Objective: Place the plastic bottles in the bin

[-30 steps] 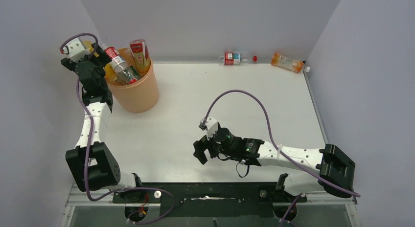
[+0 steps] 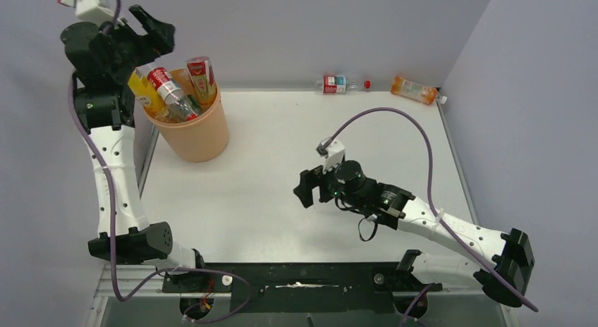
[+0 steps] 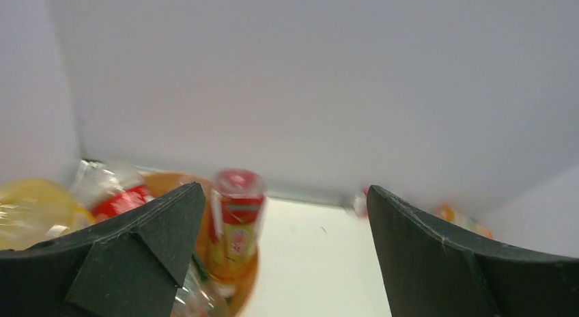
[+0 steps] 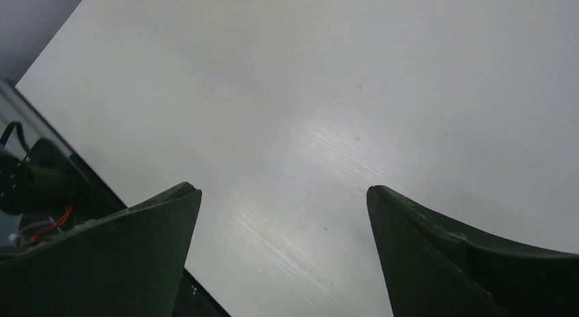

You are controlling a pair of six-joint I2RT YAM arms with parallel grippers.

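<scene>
A peach bin at the back left is crowded with bottles and cans: a yellow bottle, a red-labelled plastic bottle and a red can-like container. My left gripper is raised above the bin's back-left side, open and empty in its wrist view. A red-capped bottle and an orange bottle lie along the back edge of the table. My right gripper hangs open over the middle of the table, with only bare surface between its fingers in the right wrist view.
The white table is clear in its middle. Grey walls close it in at the back and both sides. The dark mounting rail runs along the front.
My left arm has lifted higher above the bin. My right gripper has moved right and toward the back.
</scene>
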